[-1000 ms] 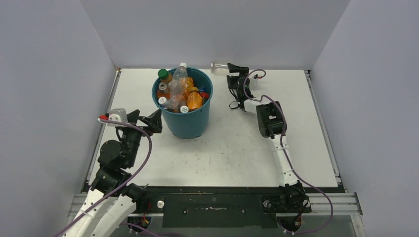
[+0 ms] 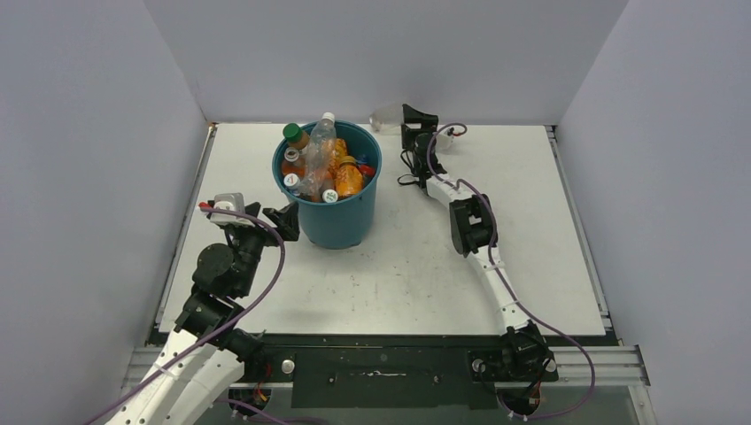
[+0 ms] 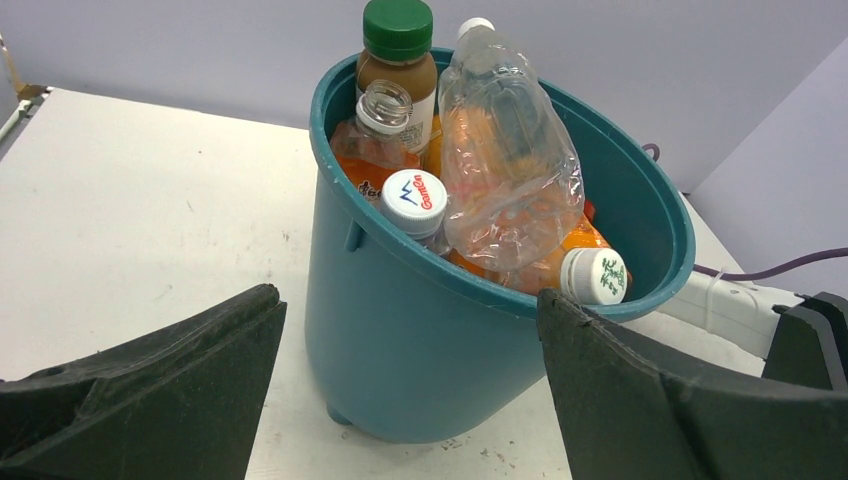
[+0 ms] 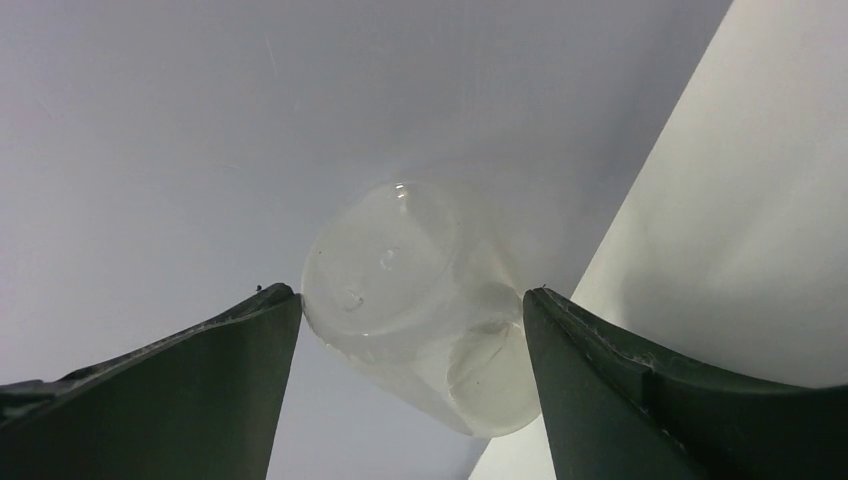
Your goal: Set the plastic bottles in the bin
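Note:
A teal bin (image 2: pixel 336 226) holds several bottles, a clear crumpled one (image 3: pixel 505 160) leaning tall among them. At the table's back edge, right of the bin, my right gripper (image 2: pixel 403 122) is around a clear plastic bottle (image 4: pixel 400 270), seen end-on between its fingers in the right wrist view; whether the fingers grip it is unclear. My left gripper (image 2: pixel 282 221) is open just left of the bin, nothing between its fingers.
The white table (image 2: pixel 425 274) is clear in front and to the right. Grey walls (image 2: pixel 372 62) enclose it at back and sides; the bottle is close to the back wall.
My right gripper and the clear bottle have shifted slightly left along the back. My left gripper has moved a little to the right, toward the bin.

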